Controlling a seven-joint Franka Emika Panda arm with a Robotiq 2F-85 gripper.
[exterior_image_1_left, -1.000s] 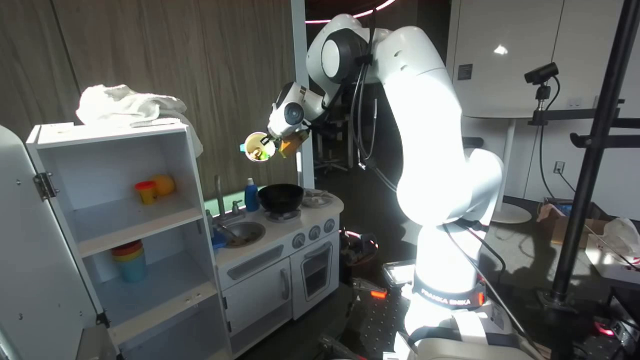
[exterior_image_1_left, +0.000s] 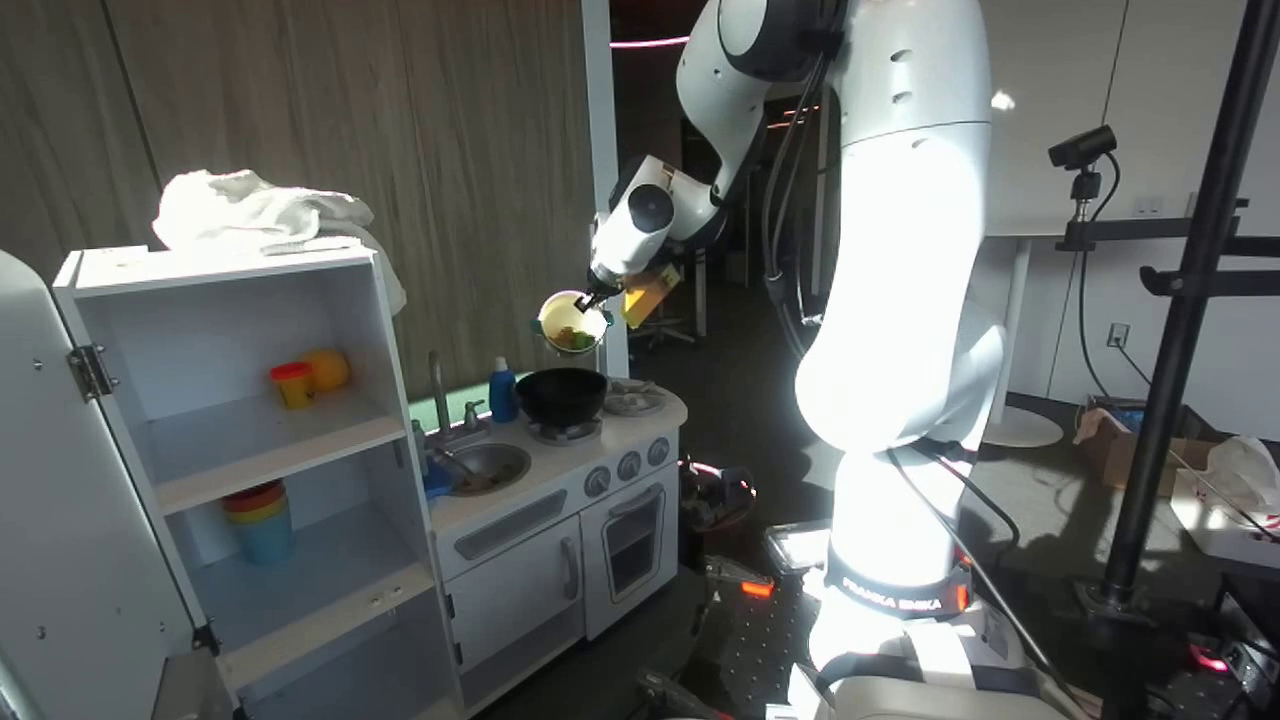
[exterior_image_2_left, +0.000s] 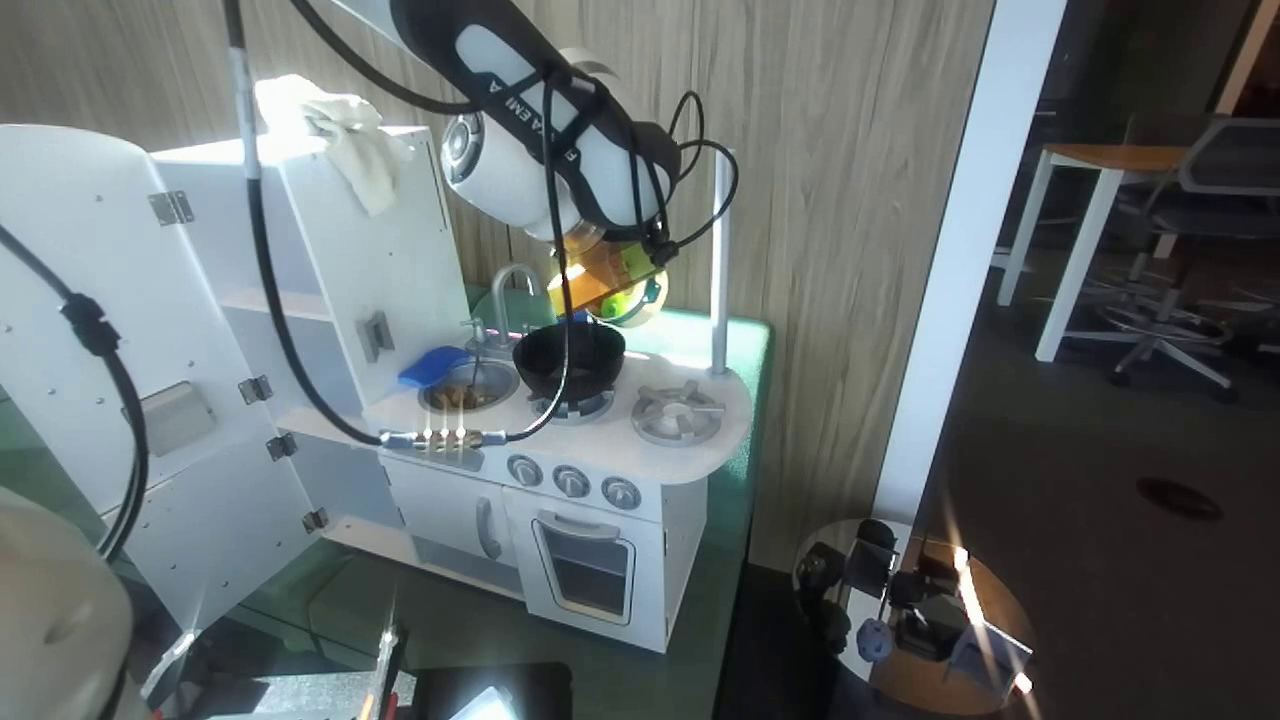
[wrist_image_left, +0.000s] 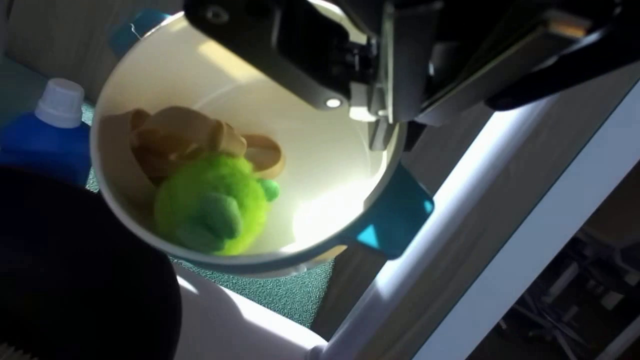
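My gripper is shut on the rim of a cream pot (wrist_image_left: 324, 150) with teal handles. The pot is held in the air, its mouth tilted so that the inside shows in exterior view 1. Inside lie a fuzzy green toy (wrist_image_left: 213, 201) and tan toy pieces (wrist_image_left: 186, 138), resting against the lower wall. Below the pot, the black pan (exterior_image_1_left: 561, 396) stands on a stove burner. In exterior view 2 my arm partly covers the pot (exterior_image_2_left: 651, 306), which hangs behind and above the pan.
A blue bottle (exterior_image_1_left: 503, 390) stands left of the pan, beside the sink (exterior_image_1_left: 486, 466). The right burner (exterior_image_2_left: 679, 414) is bare. A white post (exterior_image_2_left: 721, 264) rises at the counter's back right. White shelves (exterior_image_1_left: 276, 420) hold cups and an orange ball.
The arm has carried the pot to the right and somewhat lower, from above the bottle to above the pan. The toys are still inside it.
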